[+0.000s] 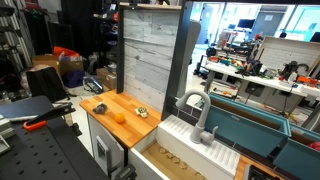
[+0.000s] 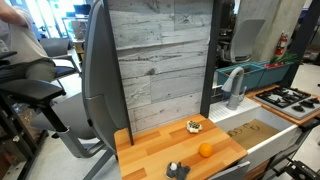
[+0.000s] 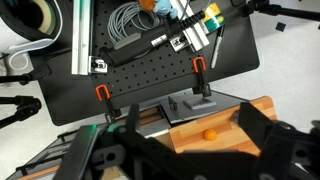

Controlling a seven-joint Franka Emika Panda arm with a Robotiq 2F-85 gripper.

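In the wrist view my gripper hangs over the black perforated bench, its dark fingers spread wide with nothing seen between them. An orange round object point(image 1: 119, 117) rests on the wooden counter point(image 2: 160, 150), and it shows again below the gripper in the wrist view. Near it on the counter are a small pale item point(image 2: 193, 127) and a grey plush toy point(image 2: 176, 170). An open white drawer point(image 1: 165, 148) has a wood-toned bottom. Neither exterior view clearly shows the gripper.
A grey faucet point(image 1: 200, 113) rises beyond the drawer. A plank-patterned panel point(image 2: 165, 75) stands upright behind the counter. On the black bench point(image 3: 155, 75) lie coiled cable point(image 3: 128, 20) and tools; red-orange handles point(image 3: 103, 92) line its edge. A stovetop point(image 2: 285, 100) sits far right.
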